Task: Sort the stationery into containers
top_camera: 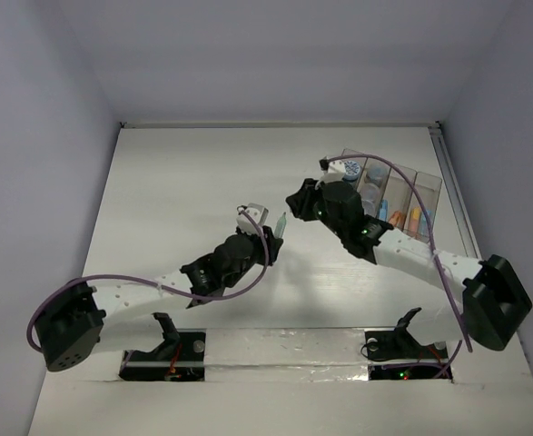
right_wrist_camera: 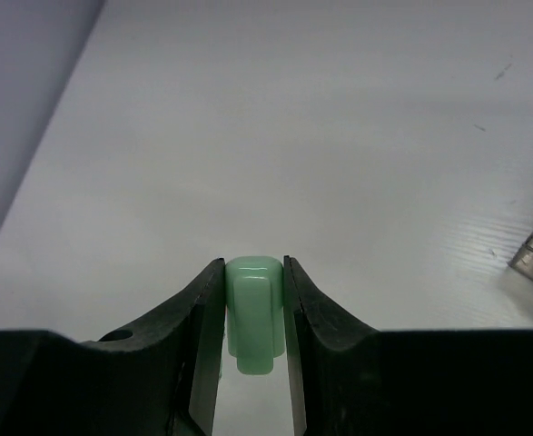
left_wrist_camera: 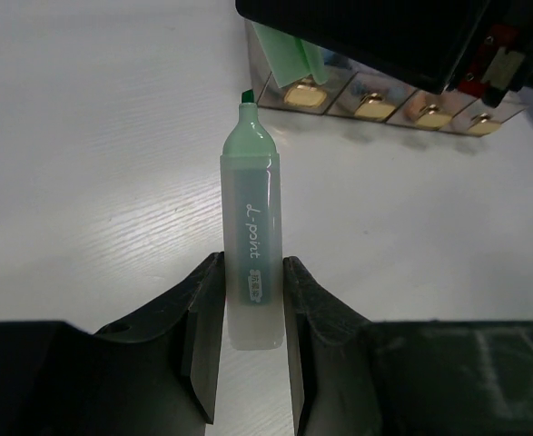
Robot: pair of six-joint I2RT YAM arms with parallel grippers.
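An uncapped green highlighter [left_wrist_camera: 251, 222] stands tip-up between the fingers of my left gripper, its dark green nib bare. In the top view its pale body [top_camera: 281, 225] shows at the left gripper [top_camera: 275, 243], near the table's middle. My right gripper is shut on a green cap; part of that cap [left_wrist_camera: 289, 56] also appears above the nib in the left wrist view. Cap and highlighter are apart. From above, the right gripper [top_camera: 297, 205] is just up and right of the left one, and its cap is hidden.
A clear container with several compartments [top_camera: 420, 181] stands at the back right, partly behind the right arm. Jars and small orange and blue items lie in it. Its latched front [left_wrist_camera: 372, 106] shows in the left wrist view. The table's left half [top_camera: 166, 200] is clear.
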